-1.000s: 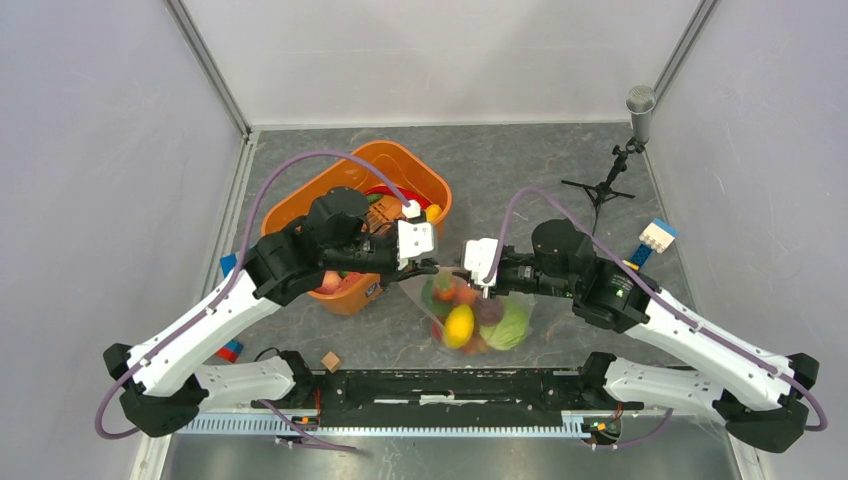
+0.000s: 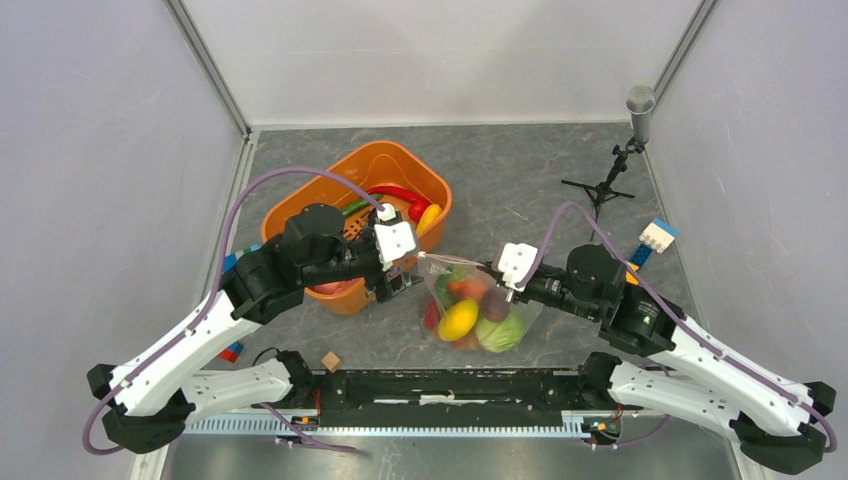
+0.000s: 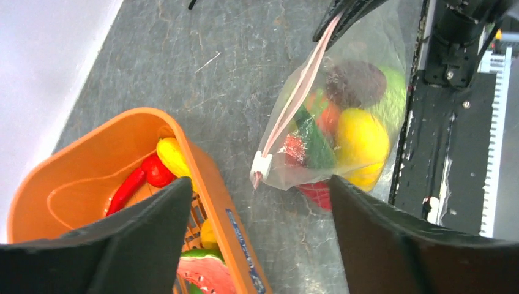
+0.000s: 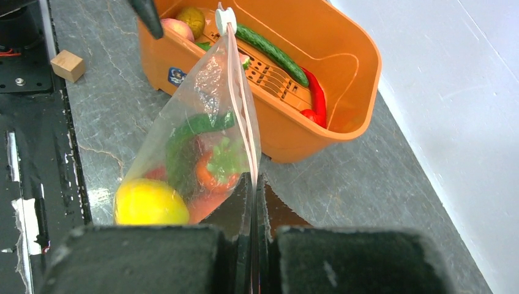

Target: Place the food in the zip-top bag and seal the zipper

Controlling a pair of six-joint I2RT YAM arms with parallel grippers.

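The clear zip top bag (image 2: 480,310) is filled with food: a yellow fruit (image 3: 362,144), a tomato-like red item (image 4: 212,171) and green produce show through the plastic. Its pink zipper strip (image 3: 301,92) runs straight from my right gripper, which is shut on the strip's edge, to a white slider (image 3: 261,164) at the far end. My left gripper (image 2: 412,284) stands open beyond that slider end, its fingers (image 3: 138,223) wide apart with nothing between them. In the right wrist view the slider (image 4: 225,20) hangs free, no finger touching it.
An orange basket (image 2: 445,190) with more food stands directly behind and beside my left gripper. A small wooden block (image 2: 331,361) lies near the front edge. Toy bricks (image 2: 657,236) and a tripod with a microphone (image 2: 603,190) stand at the right. The grey table behind the bag is clear.
My left gripper has opened and drawn back left, away from the bag's end. The right gripper has shifted right along with the bag's top, and the strip has straightened.
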